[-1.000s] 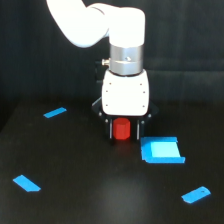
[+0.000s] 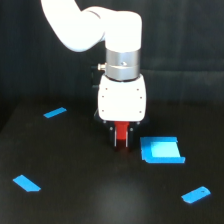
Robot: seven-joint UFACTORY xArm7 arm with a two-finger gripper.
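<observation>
A white arm reaches down from the top of the camera view to my gripper (image 2: 121, 138), low over the dark table. A small red object (image 2: 121, 130) sits between its dark fingers, which stand close against both sides of it. My gripper looks shut on the red object. Dark finger parts cover some of its sides and lower part. Whether the object touches the table cannot be told.
Just right of the gripper a blue taped square (image 2: 162, 140) with a lighter blue patch (image 2: 165, 150) lies on the table. Blue tape strips mark the far left (image 2: 55, 112), near left (image 2: 27, 184) and near right (image 2: 196, 195). Otherwise the dark table (image 2: 100, 190) is clear.
The gripper's fingers have drawn closer together around the red object, and the gripper sits a little lower. Less of the object's width shows. The blue markings have not moved.
</observation>
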